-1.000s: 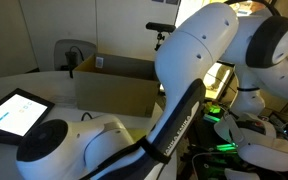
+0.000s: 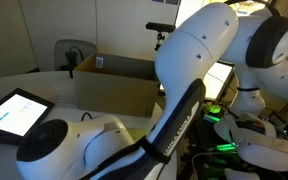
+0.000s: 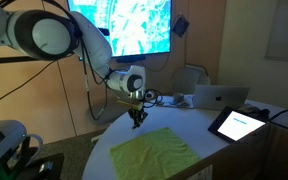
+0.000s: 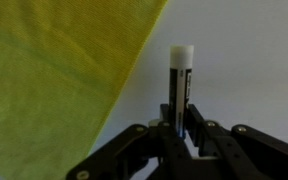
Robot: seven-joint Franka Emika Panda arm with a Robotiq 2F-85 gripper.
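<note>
In the wrist view a slim marker-like stick [image 4: 181, 62], white at its far end with dark markings lower down, stands out between my fingers. My gripper is shut on it. Beyond it lies a yellow-green cloth [image 4: 64, 70] on the left, with bare pale table on the right. Exterior view 2 has my gripper [image 3: 137, 115] above the white table, behind the far edge of the spread cloth [image 3: 154, 155]. The arm hides the gripper in exterior view 1, where only a sliver of cloth shows.
A lit tablet [image 3: 237, 127] leans at the table's right side, with a silver laptop [image 3: 221, 96] behind it. An open brown box [image 2: 114, 92] stands on the table. Around the gripper, the tabletop [image 3: 179, 122] is mostly clear.
</note>
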